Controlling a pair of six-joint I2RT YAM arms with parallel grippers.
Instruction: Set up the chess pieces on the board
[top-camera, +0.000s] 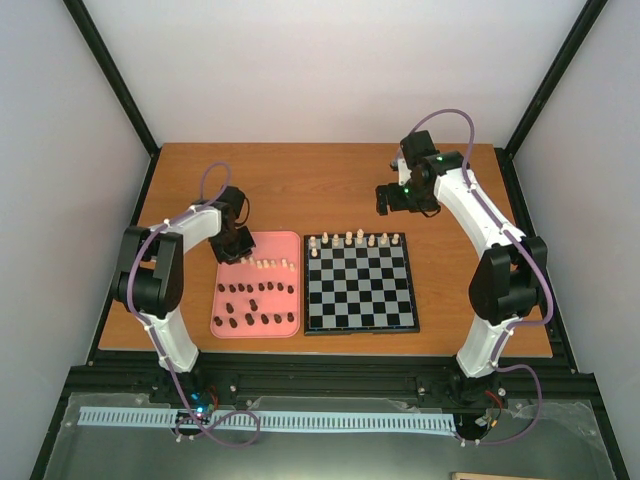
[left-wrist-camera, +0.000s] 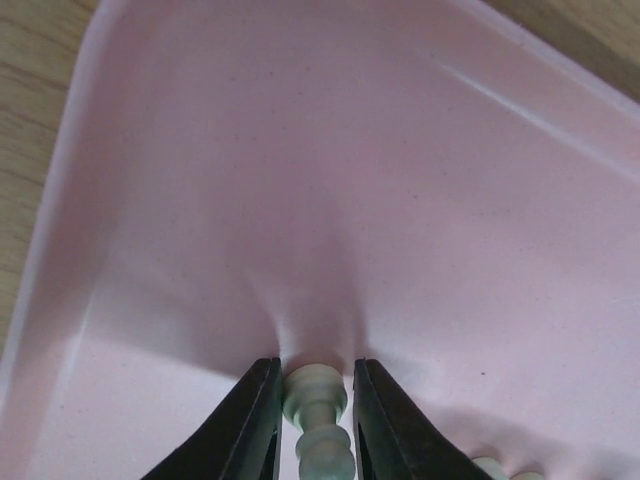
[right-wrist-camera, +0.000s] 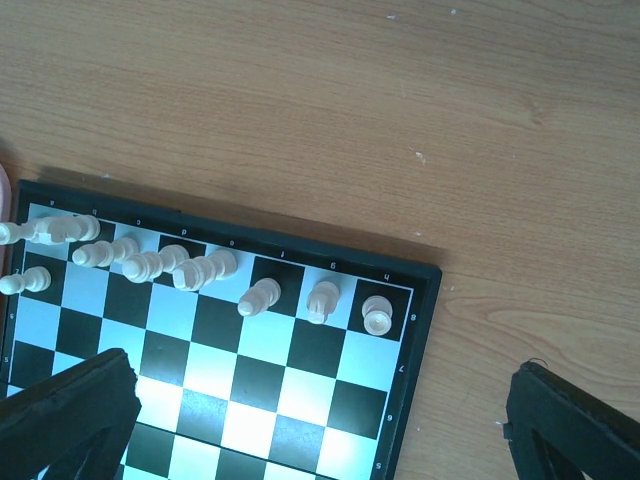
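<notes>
A pink tray (top-camera: 256, 330) holds rows of dark pieces and a row of white ones. My left gripper is low at the tray's back-left corner, part open, its fingers either side of a white pawn (left-wrist-camera: 322, 450); whether they touch it is unclear. The chessboard (top-camera: 360, 285) has white pieces along its back row and one white pawn (right-wrist-camera: 30, 281) in front at the left. My right gripper hangs open above the board's back right, nothing between its fingers.
The wooden table (top-camera: 300, 180) is clear behind the tray and board and to the board's right.
</notes>
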